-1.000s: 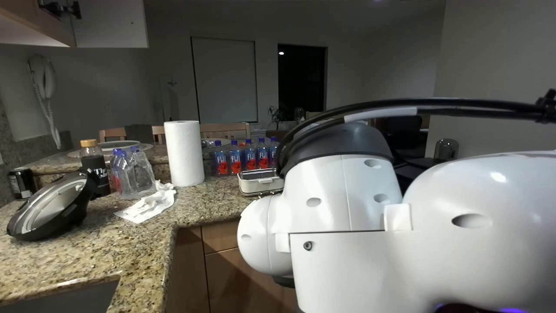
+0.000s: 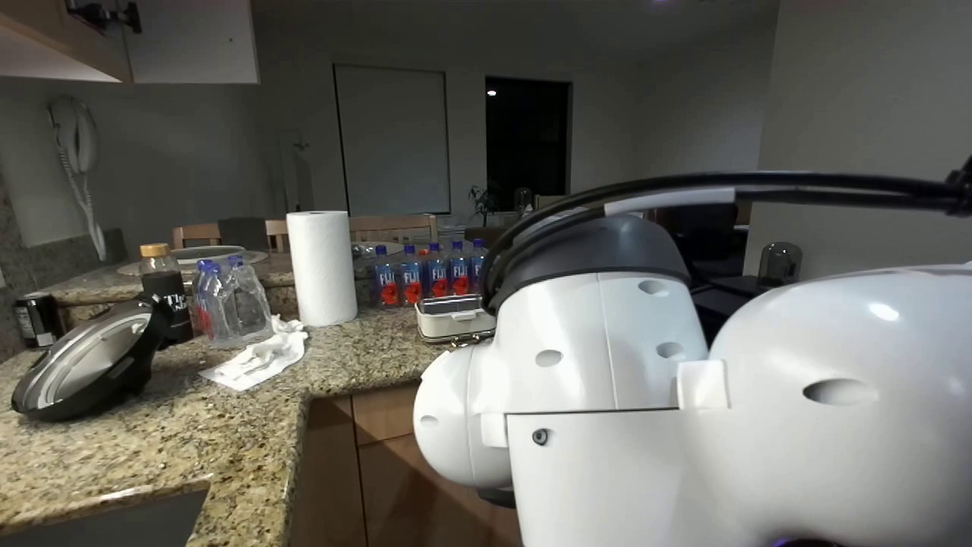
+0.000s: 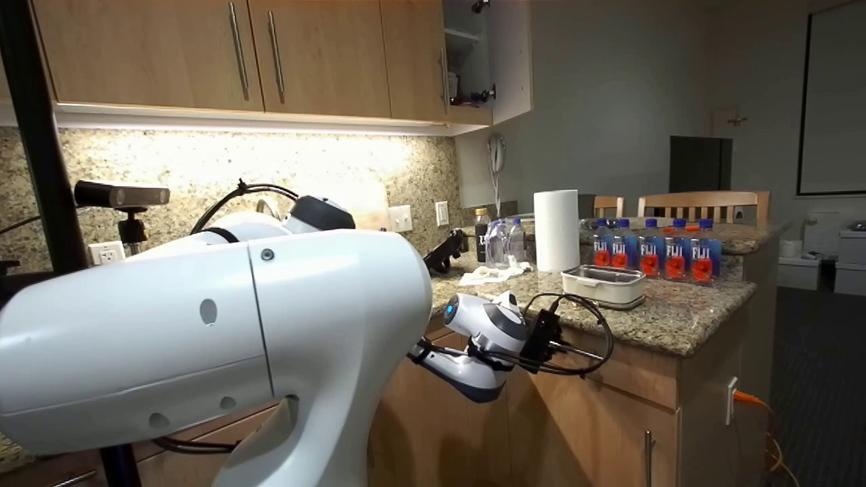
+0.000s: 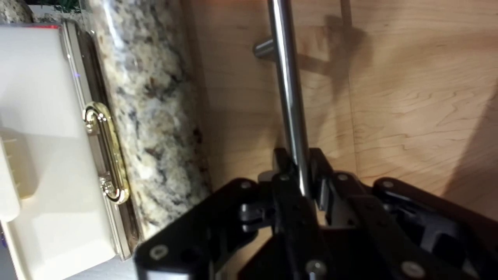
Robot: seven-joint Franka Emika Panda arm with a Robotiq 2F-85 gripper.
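In the wrist view, the pads of my gripper are closed around a shiny metal bar handle (image 4: 290,88). One mounting post of the handle shows above the fingers, joined to a light wooden drawer front (image 4: 233,93). The gripper sits just below the counter's edge. In exterior view 2 my wrist (image 3: 495,329) reaches to the cabinet front under the counter, where cables loop over the gripper and partly hide it. My own arm blocks the handle in exterior view 1.
Right above the handle runs the rounded granite edge (image 4: 149,112), with a white latched box (image 4: 46,140) close behind it. A paper towel roll (image 3: 557,231), several water bottles (image 3: 649,258) and a crumpled tissue (image 2: 260,355) stand or lie on the counter.
The arm in exterior view 1 has shifted very slightly, its large joint a little to the right and downward. Things on the counter stay put.
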